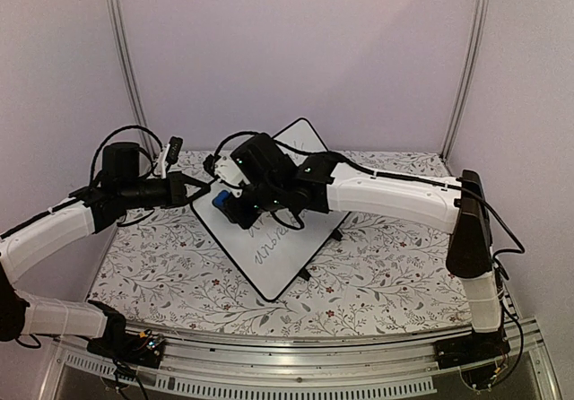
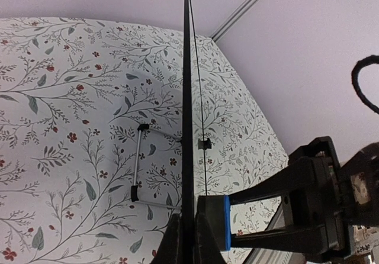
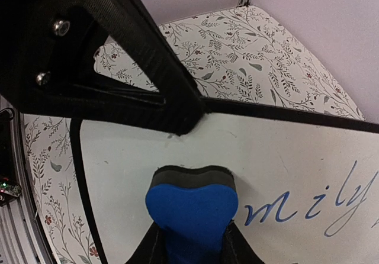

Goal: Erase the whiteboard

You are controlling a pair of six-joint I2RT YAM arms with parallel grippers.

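Note:
The whiteboard (image 1: 291, 265) stands tilted in the middle, with blue cursive writing (image 3: 284, 205); much of it is hidden behind my right arm. My right gripper (image 1: 233, 210) is shut on a blue eraser (image 3: 190, 202), held against the board beside the writing, near its border. My left gripper (image 1: 199, 192) is shut at the board's left corner; in the left wrist view the board (image 2: 188, 98) is edge-on between me and the eraser, and whether anything is between the left fingertips is hard to see.
The flowered table (image 1: 395, 283) is clear around the board. Walls and metal rails enclose the space.

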